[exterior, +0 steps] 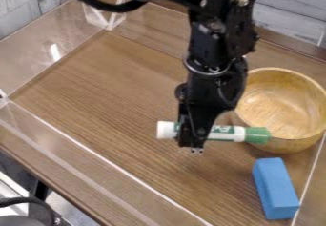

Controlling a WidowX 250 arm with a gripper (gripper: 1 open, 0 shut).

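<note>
The black gripper (193, 134) hangs in the middle right of the camera view, shut on a white tube with a green end (237, 133). The tube lies horizontally across the fingers, held slightly above or at the wooden surface (102, 115); the exact height is hard to tell. Its green end reaches in front of the wooden bowl's near wall.
A wooden bowl (293, 87) sits at the right. A blue block (275, 188) lies at the front right. The left and middle of the surface are clear, bordered by a clear raised wall on the left.
</note>
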